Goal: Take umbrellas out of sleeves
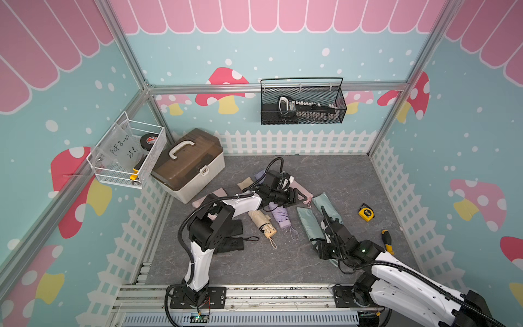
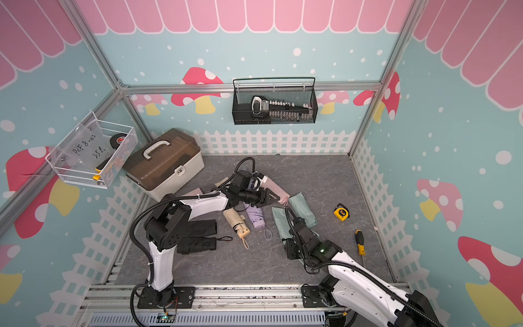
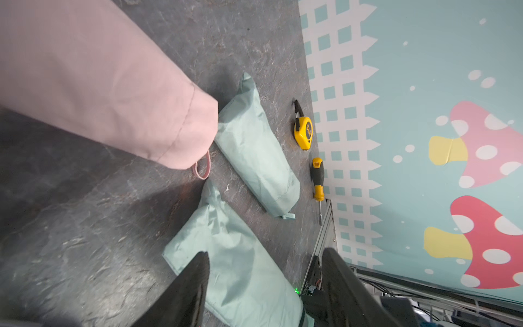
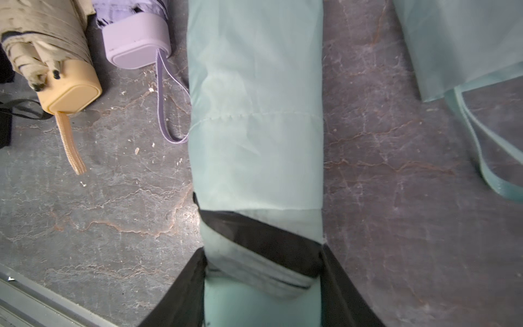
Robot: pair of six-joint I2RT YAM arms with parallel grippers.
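My right gripper is open around the lower end of a long mint sleeved umbrella point(image 4: 255, 163), with a dark band between its fingers. A second mint bundle point(image 3: 256, 147) lies to the right. My left gripper hangs open above the floor near the pink sleeved umbrella point(image 3: 119, 103), whose end has a loop. A beige umbrella point(image 1: 260, 222) and a lilac umbrella point(image 4: 136, 41) lie bare in the middle. Dark umbrellas point(image 2: 198, 245) lie at the left, partly behind the left arm.
A tape measure point(image 1: 366, 212) and a screwdriver point(image 1: 387, 240) lie at the right. A lidded toolbox point(image 1: 190, 163) stands at the back left. A white basket and a black basket hang on the walls. The back right floor is clear.
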